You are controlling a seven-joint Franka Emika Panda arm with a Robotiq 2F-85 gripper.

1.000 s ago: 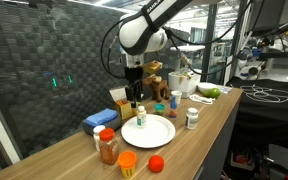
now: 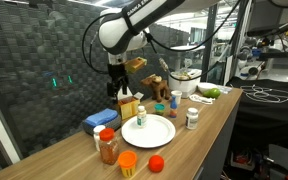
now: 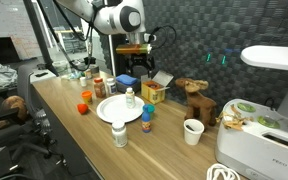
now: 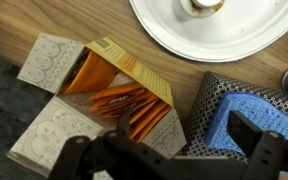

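In the wrist view, my gripper is open, with dark fingers [image 4: 122, 130] spread wide and nothing between them. Under the left finger lies an open box [image 4: 144, 75] with orange contents [image 4: 117, 105] and patterned flaps folded out. A blue cloth-like item [image 4: 242, 122] rests in a dark mesh basket [image 4: 209, 90] below the right finger. The exterior views place the gripper [image 3: 145, 49] above the box [image 3: 154, 92] and the blue item [image 3: 127, 79]. Part of the box is hidden by the left finger.
On a white plate [image 2: 156, 134] stands a white bottle [image 2: 141, 116]. Jars, an orange cup [image 2: 128, 160] and a red ball [image 2: 156, 164] stand nearer the camera. A plush toy [image 3: 199, 103] and white cup [image 3: 193, 131] sit beyond the box. The front left tabletop is clear.
The arm has moved left in exterior view 1, from over the plate and bottle to above the box and blue item. Objects on the table appear unmoved.
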